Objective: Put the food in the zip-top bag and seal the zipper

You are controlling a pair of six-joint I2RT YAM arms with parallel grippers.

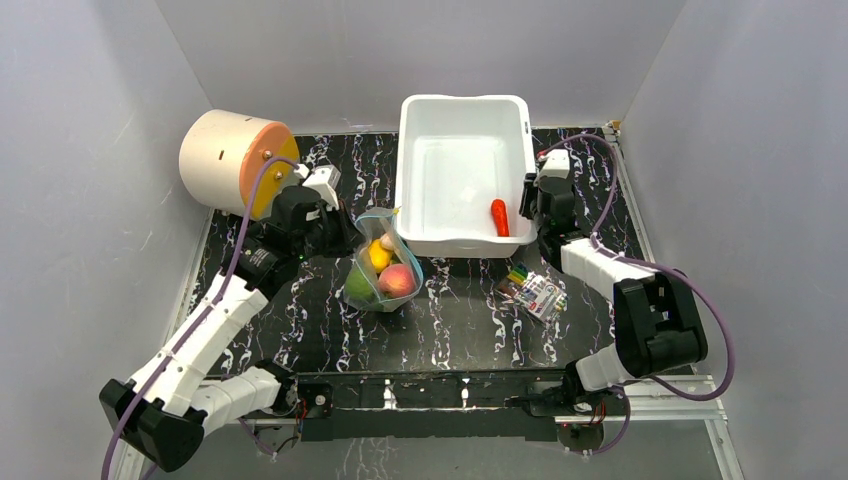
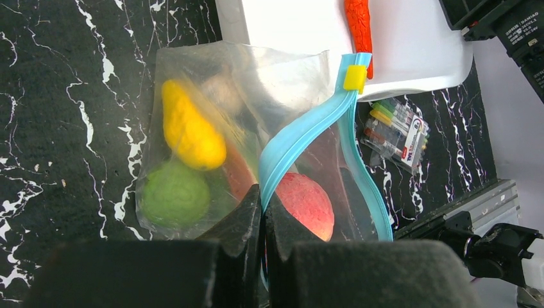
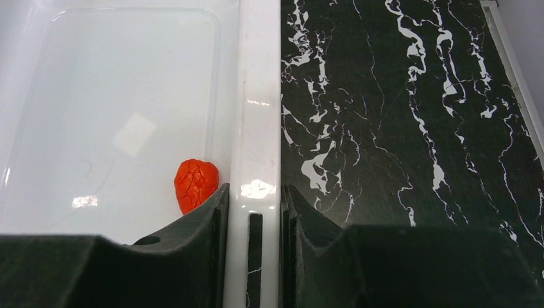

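The zip top bag (image 1: pixel 385 275) stands open left of the white tray, holding a yellow fruit (image 2: pixel 192 128), a green fruit (image 2: pixel 173 192), a peach (image 2: pixel 301 202) and a pale item. My left gripper is shut on the bag's rim near the blue zipper (image 2: pixel 301 128). A red carrot (image 1: pixel 499 217) lies in the white tray (image 1: pixel 460 160). My right gripper is shut on the tray's right rim.
A small pack of coloured items in clear plastic (image 1: pixel 533 294) lies on the dark table below the tray. A cream and orange cylinder (image 1: pixel 225 160) stands at the back left.
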